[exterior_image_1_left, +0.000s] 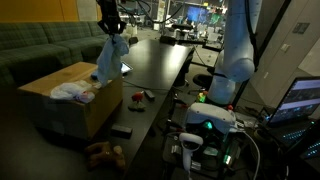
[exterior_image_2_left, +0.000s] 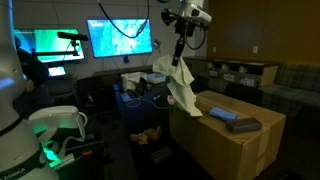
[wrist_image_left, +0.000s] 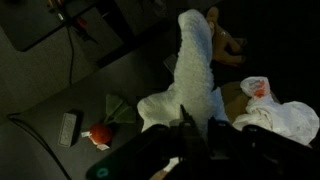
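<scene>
A white cloth (exterior_image_1_left: 111, 58) hangs from my gripper (exterior_image_1_left: 112, 30), which is shut on its upper part. In the second exterior view the cloth (exterior_image_2_left: 178, 82) drapes down in front of the cardboard box (exterior_image_2_left: 225, 137), below the gripper (exterior_image_2_left: 183, 38). From the wrist, the cloth (wrist_image_left: 195, 75) fills the middle and the fingertips show at the bottom. The box (exterior_image_1_left: 72, 110) stands under and beside the hanging cloth. Another white bundle (exterior_image_1_left: 70, 91) lies at the box's top near side, and shows as a crumpled white thing (wrist_image_left: 280, 113) in the wrist view.
On the dark table lie a brown plush toy (exterior_image_1_left: 104, 157), a dark block (exterior_image_1_left: 121, 131), a red item (exterior_image_1_left: 137, 98) and a remote (wrist_image_left: 68, 129). A blue item (exterior_image_2_left: 220, 114) and a dark box (exterior_image_2_left: 243, 126) rest on the cardboard box. A sofa (exterior_image_1_left: 55, 42) stands behind.
</scene>
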